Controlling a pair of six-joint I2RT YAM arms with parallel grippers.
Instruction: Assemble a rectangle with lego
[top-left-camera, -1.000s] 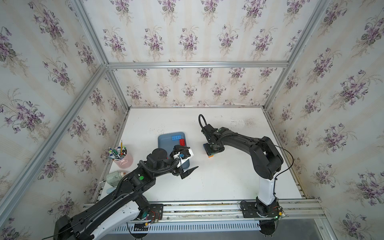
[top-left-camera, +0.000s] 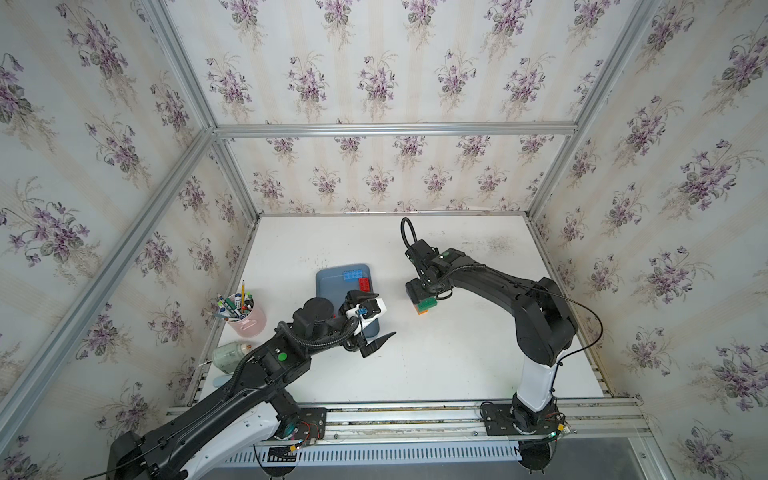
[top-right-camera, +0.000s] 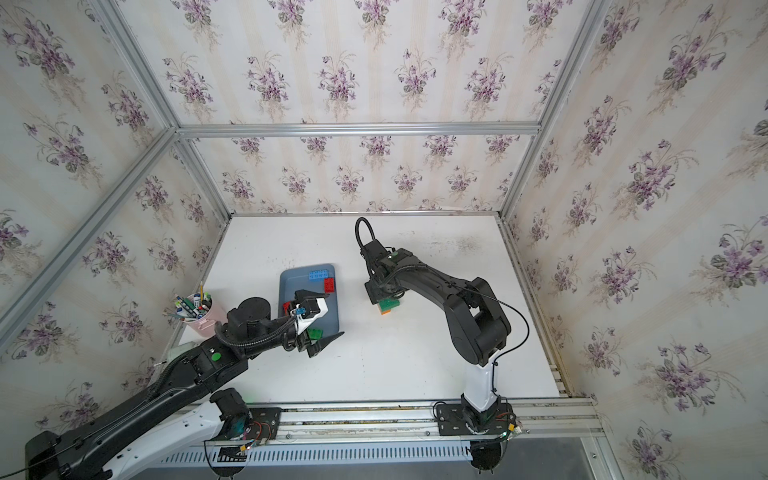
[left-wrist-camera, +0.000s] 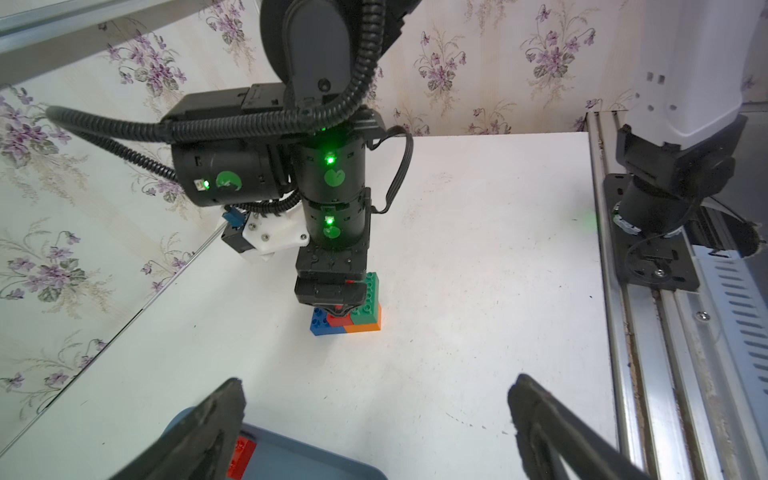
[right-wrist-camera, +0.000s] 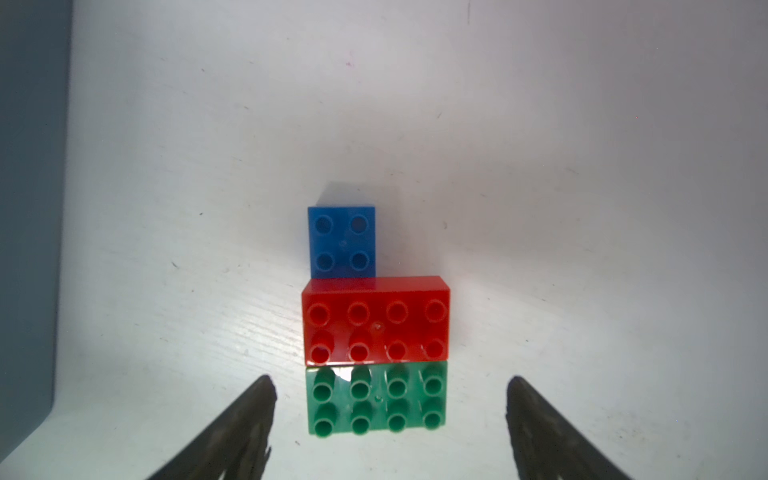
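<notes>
On the table stands a small lego build. Its upper layer has a green brick (right-wrist-camera: 377, 398) beside a red brick (right-wrist-camera: 376, 320). Past the red one, part of a lower blue brick (right-wrist-camera: 342, 240) is uncovered, its studs bare. An orange brick (left-wrist-camera: 365, 326) shows under the green one in the left wrist view. My right gripper is open over the build, with clear space between its fingers and the green brick's ends. My left gripper hangs open by the blue tray (top-left-camera: 322, 280), holding nothing.
Inside the tray lie a blue brick (top-left-camera: 353, 274), a red brick (top-left-camera: 365, 284) and a green brick (top-right-camera: 315, 334). A pink cup of pens (top-left-camera: 249, 320) stands at the table's left edge. Right and front areas of the table are free.
My right gripper has risen slightly and shifted a little towards the back right, uncovering more of the green brick. The left arm has stayed still.
</notes>
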